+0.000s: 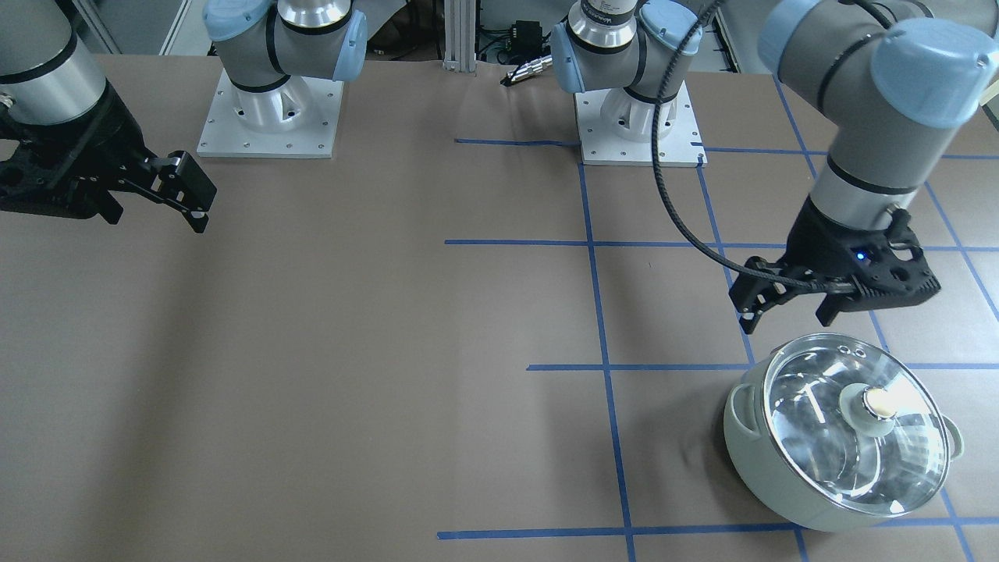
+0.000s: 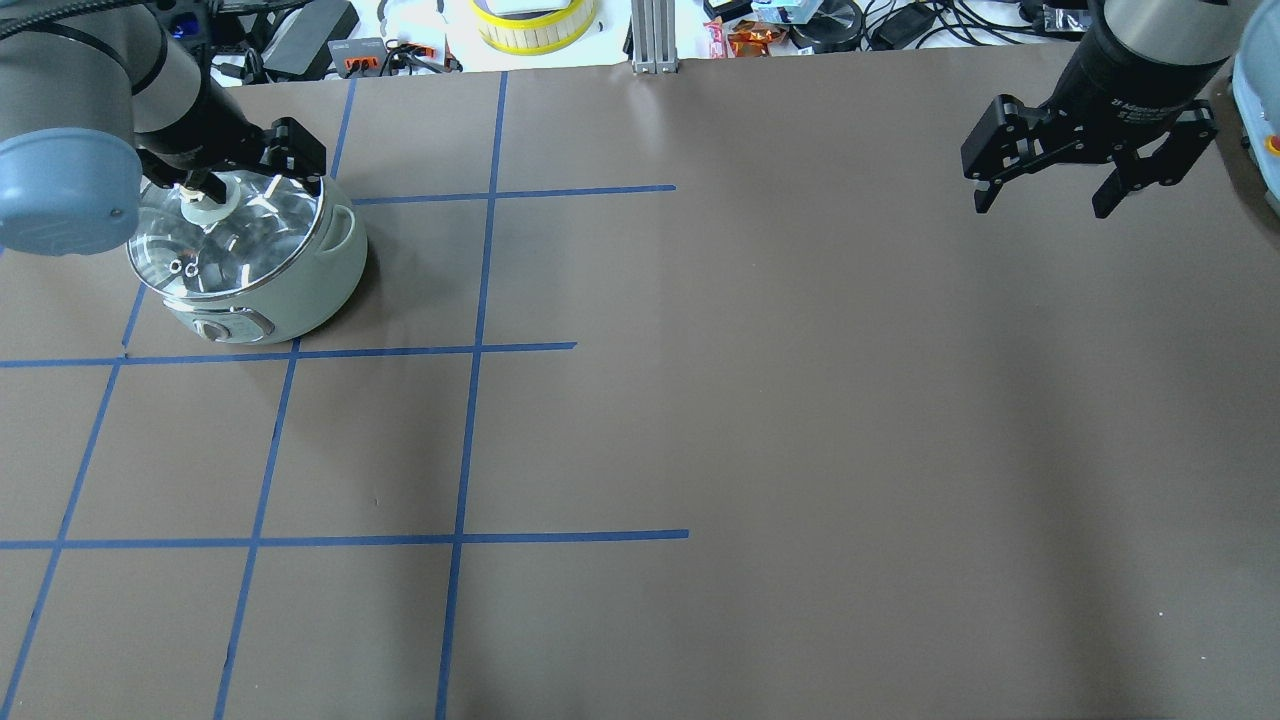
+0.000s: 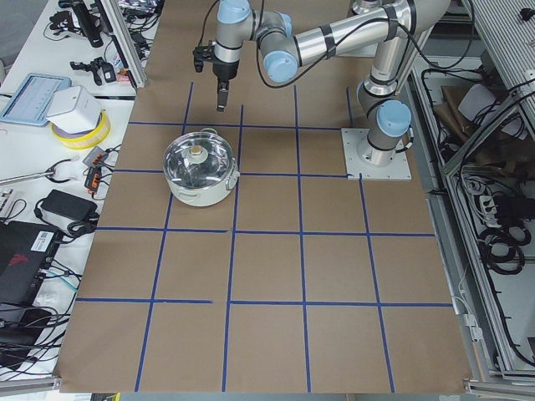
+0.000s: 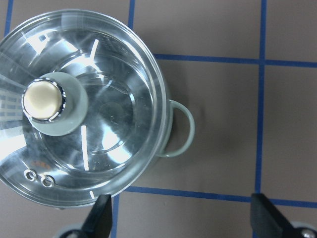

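A pale green pot (image 1: 777, 468) with a glass lid (image 1: 824, 431) and cream knob (image 1: 878, 403) stands on the taped grid, right of centre in the front view and left of centre in the left view. The black gripper (image 1: 784, 317) hangs over the table, above and behind the pot in the front view; in the top view it overlaps the lid. Its fingertips are apart, open with nothing between them. In the wrist view the lid's knob (image 4: 43, 99) lies left of centre, ahead and to the left of the two fingers.
Another arm's black gripper (image 1: 154, 192) hangs at the left of the front view. Other arm bases (image 1: 271, 140) stand at the back. The grey-brown table (image 1: 328, 375) is clear apart from the pot and blue tape. Cables and equipment crowd a white side surface in the left view.
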